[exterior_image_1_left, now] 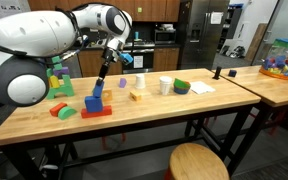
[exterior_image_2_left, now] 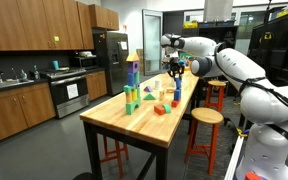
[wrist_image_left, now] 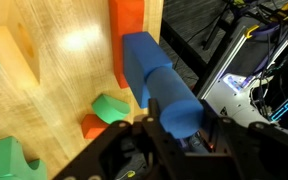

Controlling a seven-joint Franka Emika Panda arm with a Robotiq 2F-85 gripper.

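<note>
A blue cylinder (wrist_image_left: 169,88) stands end-up between the fingers of my gripper, which is shut on it in the wrist view. Beneath it sits a blue block (wrist_image_left: 137,60), and below that lies a long red-orange block (wrist_image_left: 127,22). In exterior view 1 the gripper (exterior_image_1_left: 104,72) is over the left part of the table, above the blue block (exterior_image_1_left: 93,104) on the red block (exterior_image_1_left: 97,113). Whether the cylinder touches the block below is hard to tell.
Green and red pieces (exterior_image_1_left: 66,112) lie left of the stack, with a tower of coloured blocks (exterior_image_1_left: 59,82) behind them. Yellow blocks (exterior_image_1_left: 136,95), white cups (exterior_image_1_left: 166,85) and a green bowl (exterior_image_1_left: 181,87) stand to the right. The table's right front is clear.
</note>
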